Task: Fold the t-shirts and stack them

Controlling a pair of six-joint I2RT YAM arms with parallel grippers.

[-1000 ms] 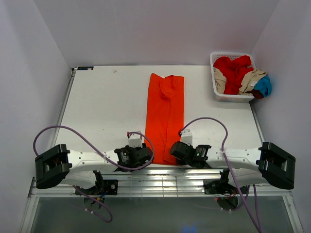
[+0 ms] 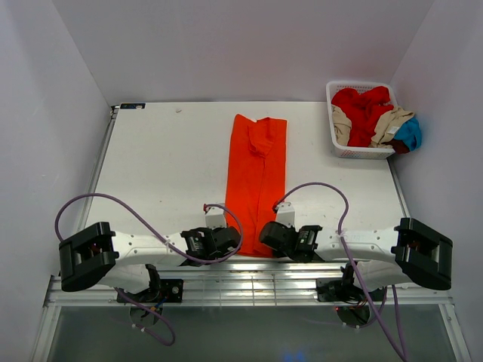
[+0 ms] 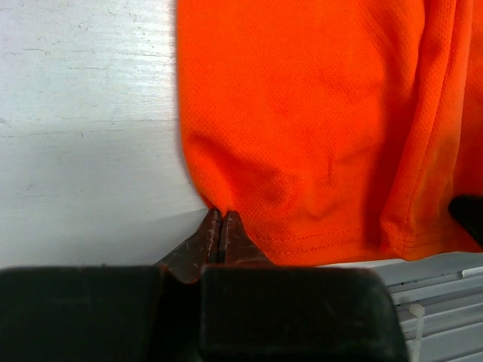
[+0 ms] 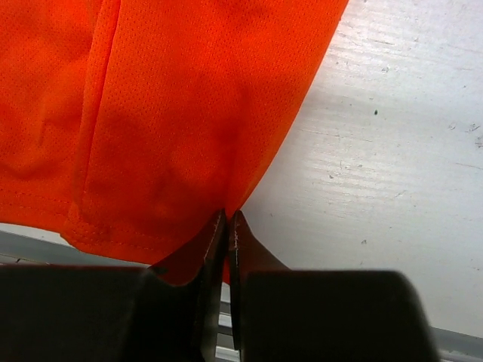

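Note:
An orange t-shirt (image 2: 253, 181), folded into a long strip with its collar toward the back, lies on the white table (image 2: 166, 151). At its near left corner my left gripper is shut on the hem edge of the shirt (image 3: 302, 128). At the near right corner my right gripper is shut on the shirt's edge (image 4: 158, 136). Both grippers are low at the table's front edge.
A white basket (image 2: 360, 152) of red, tan and blue garments stands at the back right. The table is clear left and right of the shirt. A metal rail (image 2: 249, 286) runs along the front.
Both arms have shifted very slightly at the shirt's near corners. The shirt and basket look the same.

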